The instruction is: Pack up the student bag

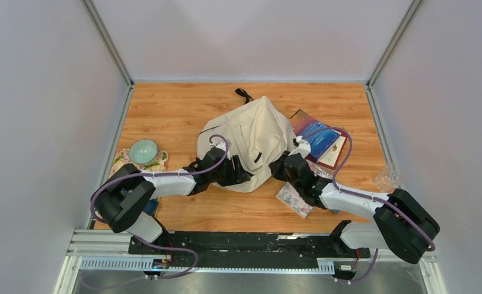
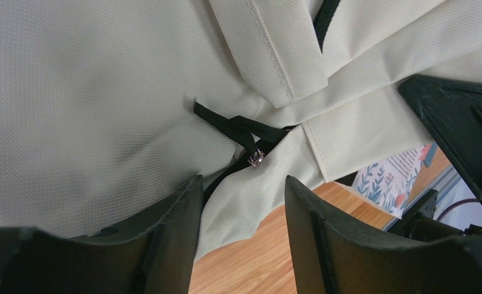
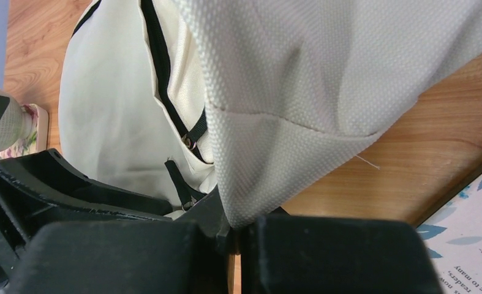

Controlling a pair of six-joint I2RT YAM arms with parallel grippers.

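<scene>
The cream canvas bag [image 1: 244, 128] lies crumpled in the middle of the table, with black zippers and a metal puller [image 2: 256, 158] on its folds. My left gripper is open over the bag's lower part, fingers either side of the black zipper line near the puller. My right gripper is shut on a fold of the bag's fabric at its right edge, which rises from between the fingertips. Books [image 1: 308, 127] and a floral booklet [image 1: 293, 197] lie right of the bag, partly under my right arm.
A green bowl [image 1: 143, 149] sits on a floral item [image 1: 159, 161] at the left. A clear glass [image 1: 386, 177] stands at the far right. The back left of the wooden table [image 1: 171, 104] is clear.
</scene>
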